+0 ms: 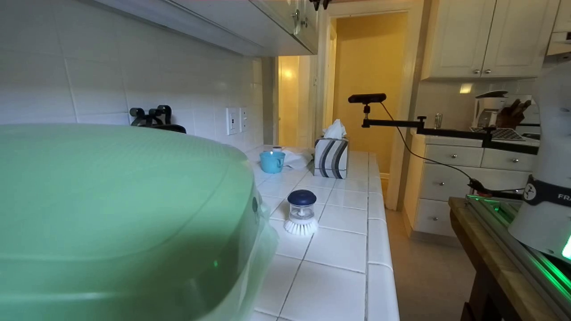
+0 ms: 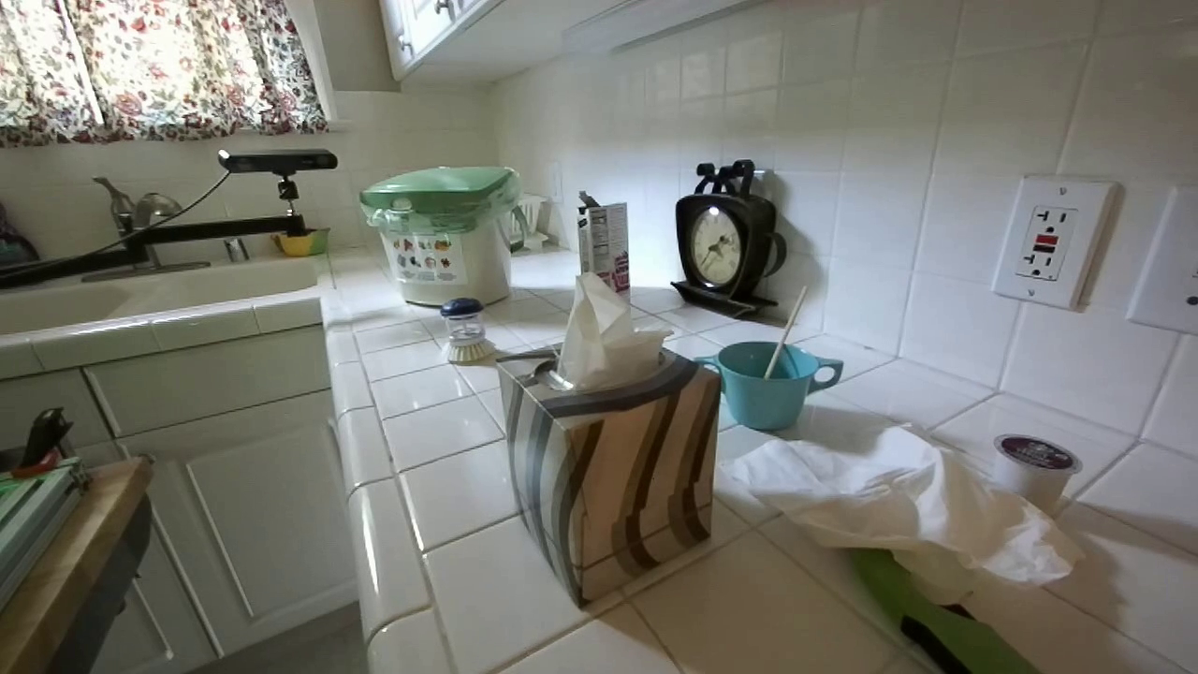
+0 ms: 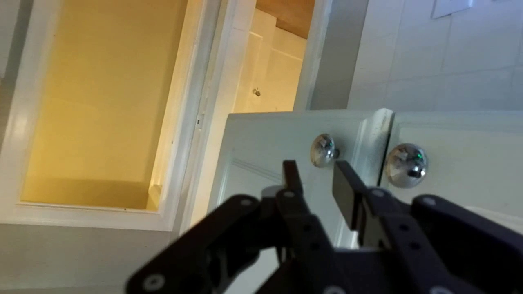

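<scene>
In the wrist view, my gripper is partly open, its black fingers (image 3: 291, 177) a short way apart. The pale cabinet door shows through the gap, and I see nothing held there. Just past the fingertips is a round metal knob (image 3: 322, 150) on the left cabinet door (image 3: 274, 137). It appears clear of both fingers. A second knob (image 3: 407, 165) sits on the right door (image 3: 470, 161), farther to the right. That left door's side edge shows, so it seems slightly ajar. Only dark gripper tips show at the top of exterior view 1, right of the knobs.
Below the upper cabinet (image 1: 225, 21), the tiled counter holds a green-lidded bin (image 2: 438, 236), a dish brush (image 2: 462, 329), a tissue box (image 2: 612, 472), a blue cup (image 2: 766, 388) and a black clock (image 2: 724, 241). A camera arm (image 1: 449, 133) reaches across open floor space.
</scene>
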